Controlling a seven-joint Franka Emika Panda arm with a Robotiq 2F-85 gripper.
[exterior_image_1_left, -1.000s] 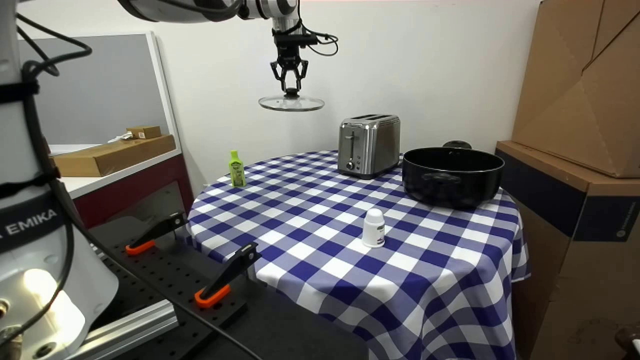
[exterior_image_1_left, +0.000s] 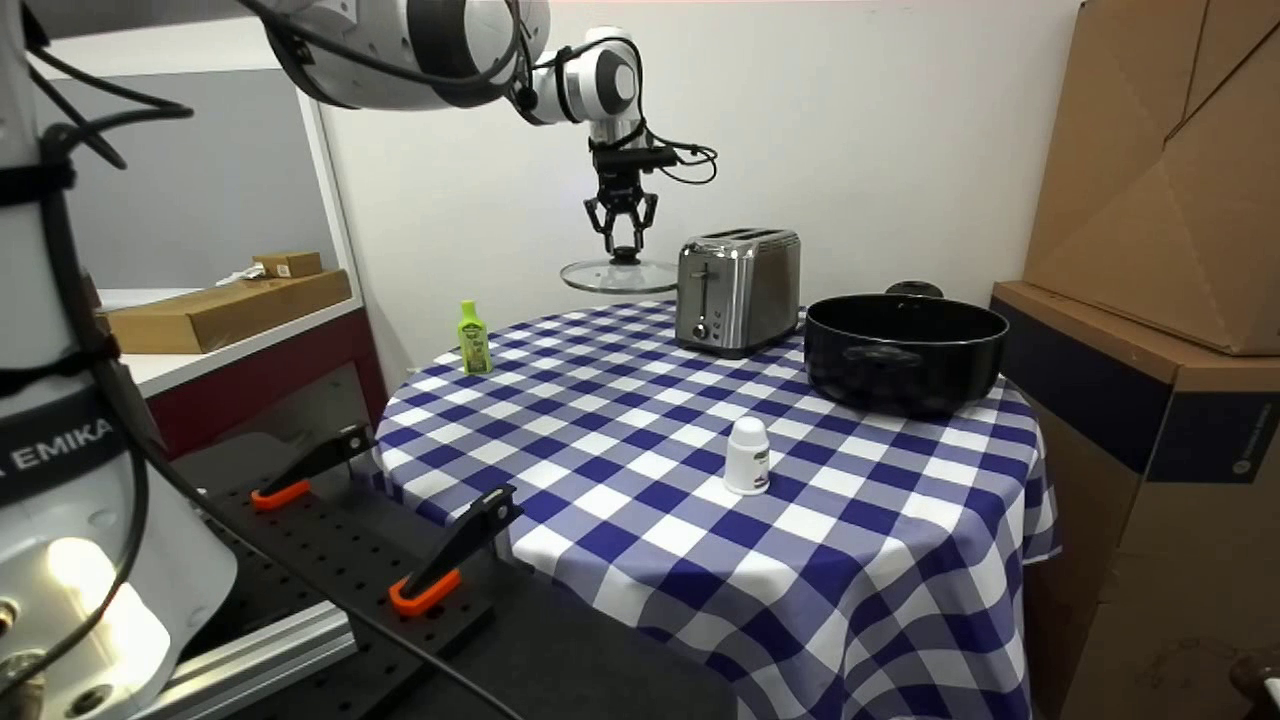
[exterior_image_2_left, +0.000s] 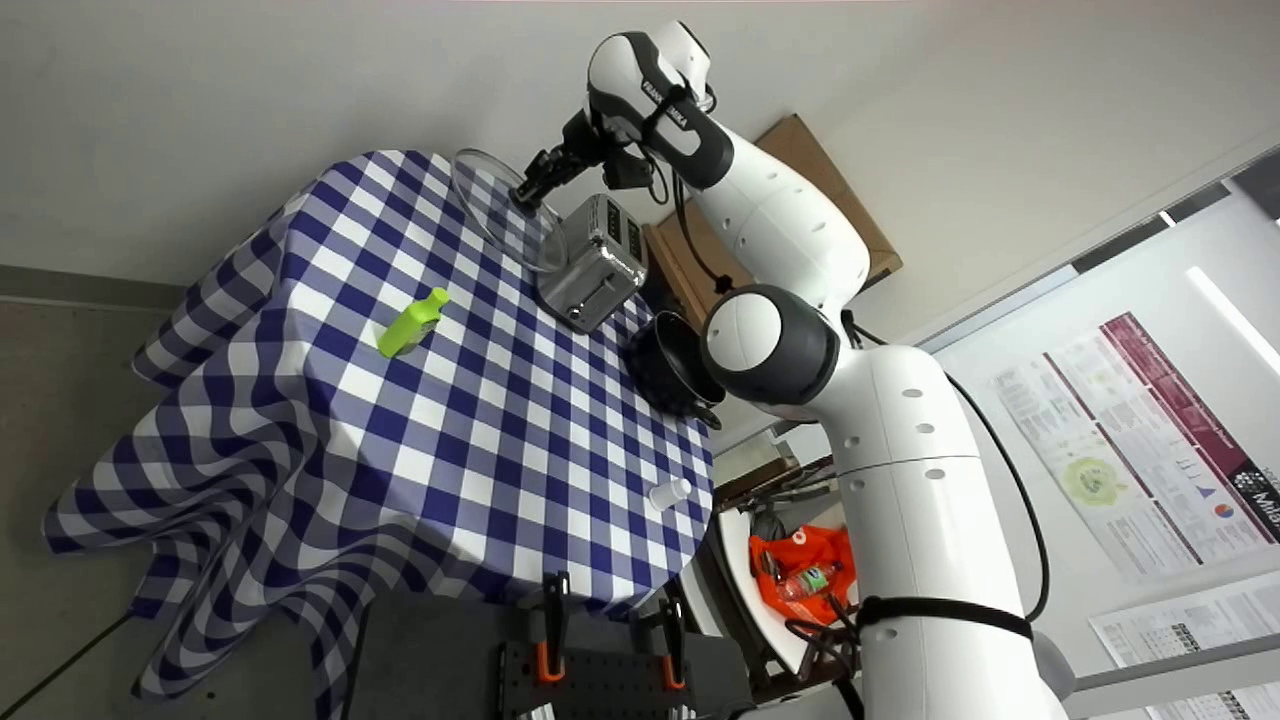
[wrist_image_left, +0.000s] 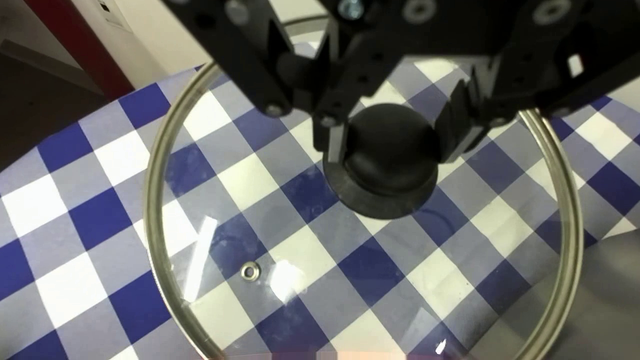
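My gripper (exterior_image_1_left: 624, 246) is shut on the black knob (wrist_image_left: 390, 159) of a round glass lid (exterior_image_1_left: 588, 277). In the wrist view a finger pad sits on either side of the knob, and the metal-rimmed glass (wrist_image_left: 288, 240) spreads out below with the checked cloth showing through. The lid hangs level above the far part of the table, just left of the silver toaster (exterior_image_1_left: 734, 294). A black pot (exterior_image_1_left: 906, 366) stands open on the table's right side, well away from the lid.
A green bottle (exterior_image_1_left: 474, 340) stands at the table's left, and a white bottle (exterior_image_1_left: 747, 456) nearer the front. Between them the checked tablecloth (exterior_image_1_left: 576, 420) is clear. Cardboard boxes (exterior_image_1_left: 1152, 324) rise behind the pot. From exterior view 2, the lid's edge overlaps the toaster (exterior_image_2_left: 594, 264).
Gripper and lid have come down and shifted to the right in exterior view 1, closer to the toaster. The lid is still held by its knob; the other objects have not moved.
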